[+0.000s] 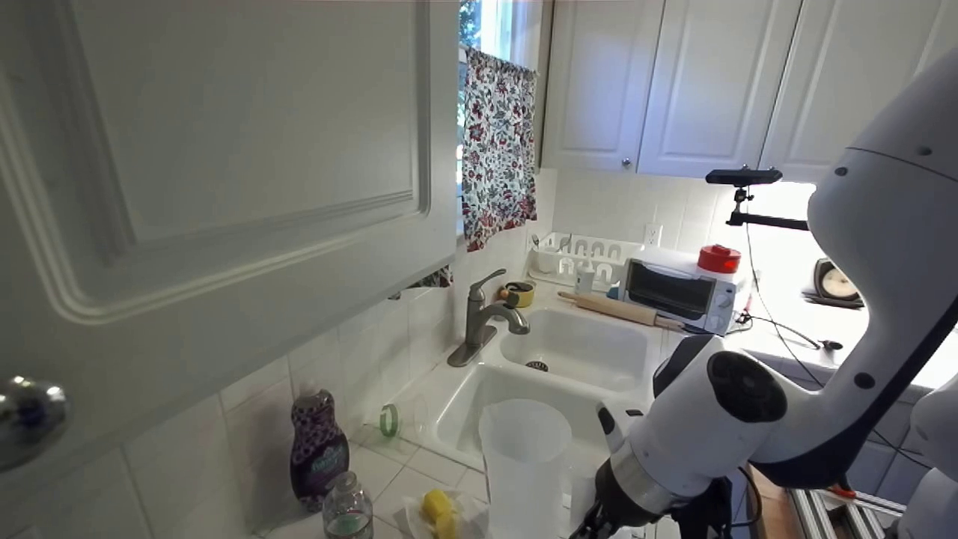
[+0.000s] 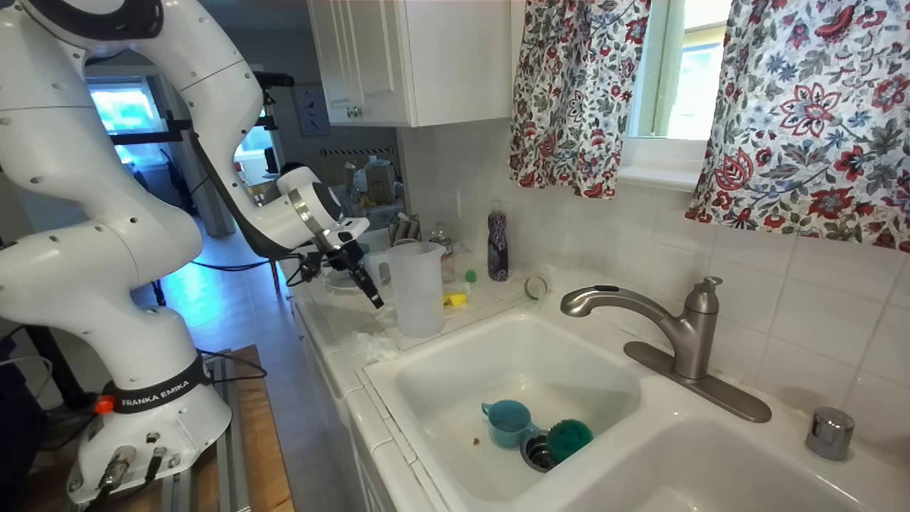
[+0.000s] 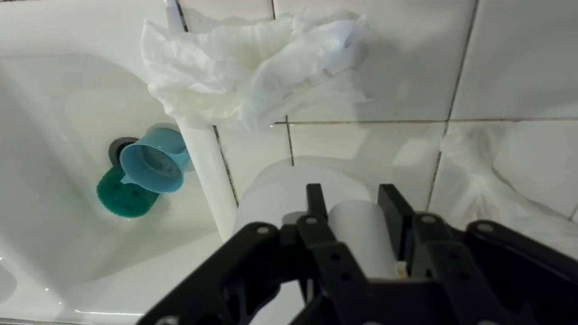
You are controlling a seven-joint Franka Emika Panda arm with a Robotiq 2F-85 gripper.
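A tall frosted white pitcher [image 2: 419, 289] stands upright on the counter's sink-side edge; whether its base touches the tiles is hard to tell. My gripper is shut on its handle [image 3: 358, 230], a pale rounded bar between the two black fingers. In exterior view 2 the gripper [image 2: 376, 300] points down beside the pitcher on the handle side. From exterior view 1, the pitcher [image 1: 525, 467] appears left of the arm, its lower part cut off by the frame.
Crumpled white plastic [image 3: 254, 70] lies beside the sink [image 2: 512, 358], which holds a blue cup [image 2: 507, 422] and green scrubber [image 2: 568, 439]. Behind the pitcher are a purple soap bottle [image 2: 498, 244], clear bottle [image 1: 347, 509] and yellow object [image 1: 439, 512]. The faucet [image 2: 674, 328] juts over the basins.
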